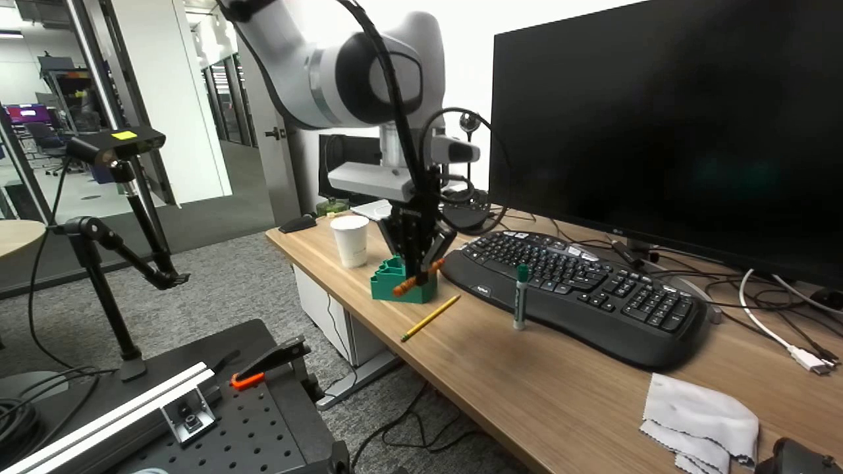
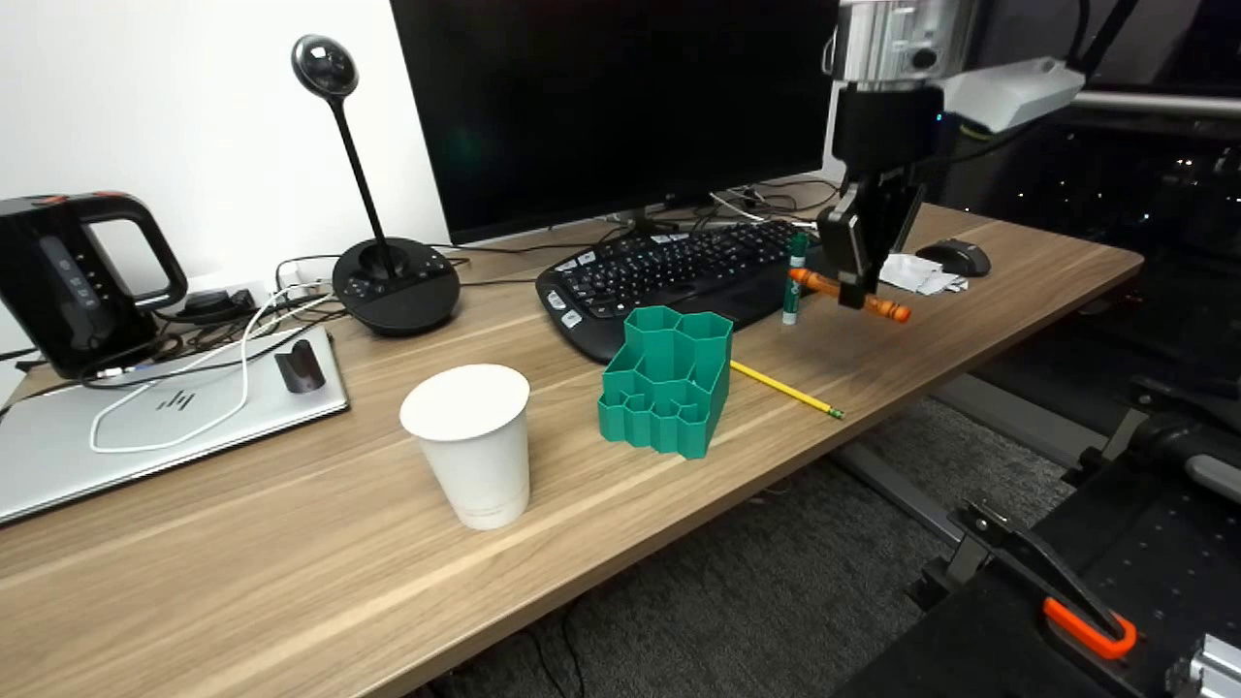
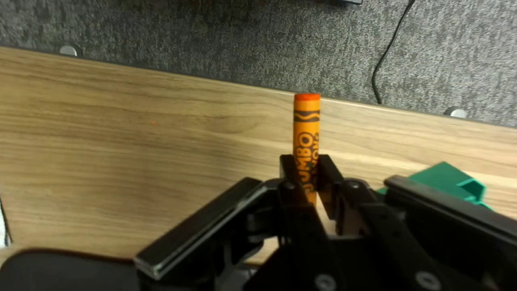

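Note:
An orange jumbo crayon (image 3: pixel 306 128) is pinched crosswise between the fingertips of my gripper, its orange-red end pointing toward the desk's front edge. In the second exterior view the crayon (image 2: pixel 887 309) hangs above the desk, tilted slightly, with my gripper (image 2: pixel 857 279) shut on it. The green holder (image 2: pixel 665 390) stands upright on the desk, its compartments empty as far as I can see. From the first exterior view, my gripper (image 1: pixel 421 272) appears in front of the holder (image 1: pixel 383 288) and partly covers it.
A yellow pencil (image 1: pixel 431 318) lies near the holder, and a green-capped marker (image 1: pixel 519 300) stands by the black keyboard (image 1: pixel 585 288). A white cup (image 2: pixel 474 448) stands beside the holder. A white cloth (image 1: pixel 699 415) lies toward the right, with bare desk before it.

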